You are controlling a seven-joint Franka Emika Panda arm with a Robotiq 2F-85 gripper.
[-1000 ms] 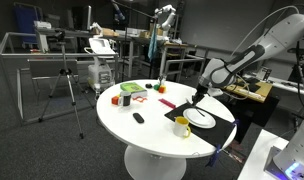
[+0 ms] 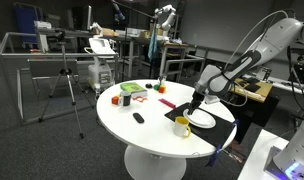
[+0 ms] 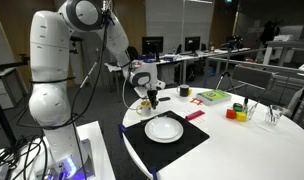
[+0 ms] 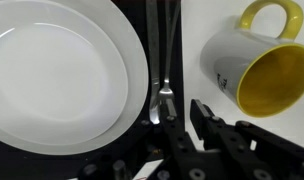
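Note:
A white plate (image 4: 52,75) lies on a black mat (image 3: 187,145), with two slim metal utensils beside it in the wrist view. The nearer one to the plate is a long utensil (image 4: 154,60); next to it lies a fork-like one (image 4: 169,60). Right of these stands a white mug (image 4: 254,60) with a yellow inside and handle. My gripper is low near the utensils' ends, its fingers close together with a narrow gap. Whether anything is between them does not show. In exterior view 1 the gripper (image 2: 198,101) is small, near the plate's edge.
A green book (image 3: 214,97), small containers and a cup (image 3: 273,114) stand farther along the round white table (image 3: 242,145). A black object (image 2: 138,117) lies near its edge. Much of the table is bare.
In exterior view 1 the arm has shifted slightly lower and toward the plate. The plate and mug stay where they were.

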